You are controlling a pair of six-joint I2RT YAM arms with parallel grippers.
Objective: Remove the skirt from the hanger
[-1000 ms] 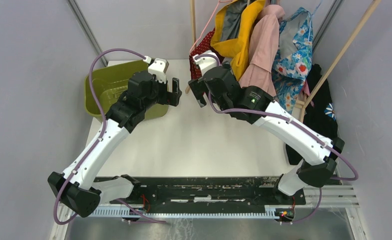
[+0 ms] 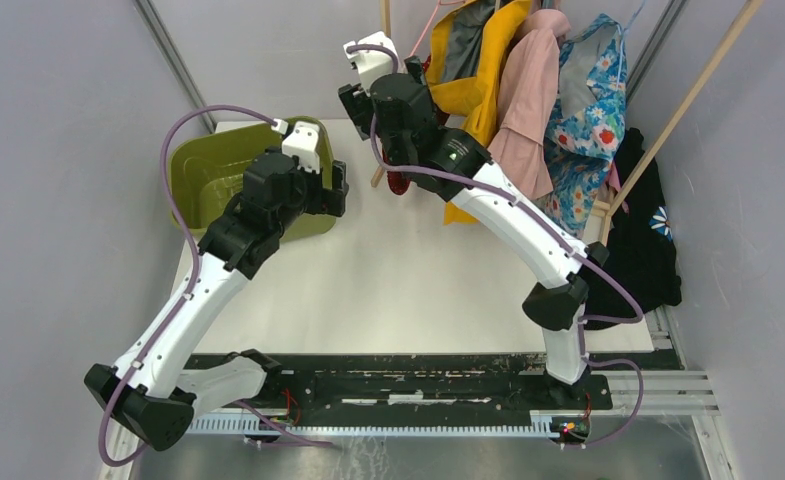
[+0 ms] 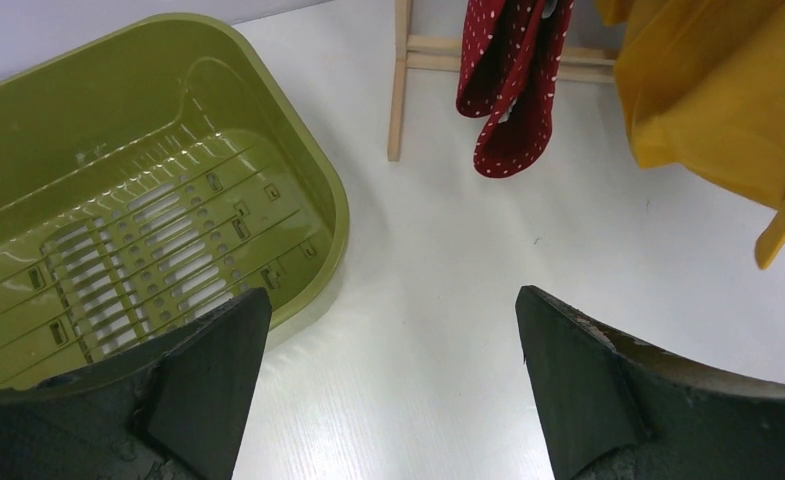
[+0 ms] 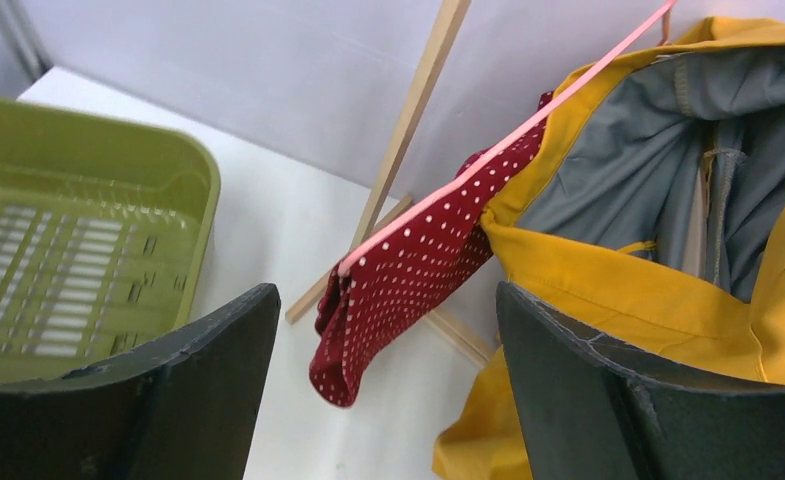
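Observation:
A red polka-dot garment hangs on a pink hanger beside a yellow and grey garment [image 2: 483,85], seen also in the left wrist view as red fabric [image 3: 503,120]. My right gripper is open just in front of the red fabric, with nothing held; in the top view it is partly hidden by its own arm. My left gripper stands open by the basket, nothing between its fingers.
A green basket [image 3: 323,175] is at the left of the white table [image 2: 418,300]. A wooden rack [image 2: 708,65] also carries pink [image 2: 528,90] and blue floral [image 2: 578,110] garments; dark clothing [image 2: 628,270] lies at the right. The table's front middle is clear.
My right arm has moved up and toward the back left, to the hanging red garment. My left arm has shifted slightly left.

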